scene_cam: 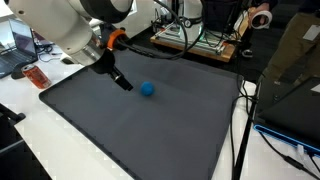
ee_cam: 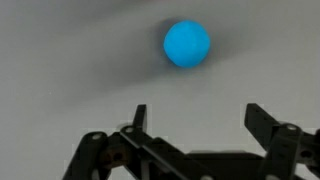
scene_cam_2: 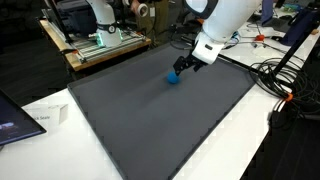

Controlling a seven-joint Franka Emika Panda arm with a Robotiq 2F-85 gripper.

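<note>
A small round blue object [scene_cam: 147, 88] rests on the dark grey board [scene_cam: 150, 125]. My gripper is open, its two black fingers wide apart with only bare board seen between them. In the wrist view the blue object [ee_cam: 187, 44] lies beyond the fingertips, near the top and apart from both. Exterior view 1 has the gripper just left of it, low above the board. From the other side, exterior view 2 places the blue object [scene_cam_2: 172, 78] close beside the gripper's dark fingers.
An orange-red can [scene_cam: 36, 77] and a laptop [scene_cam: 14, 58] stand past the board's far left corner. Cables run along the board's edge by the arm. A white item [scene_cam_2: 38, 120] lies off the board. Most of the board is clear.
</note>
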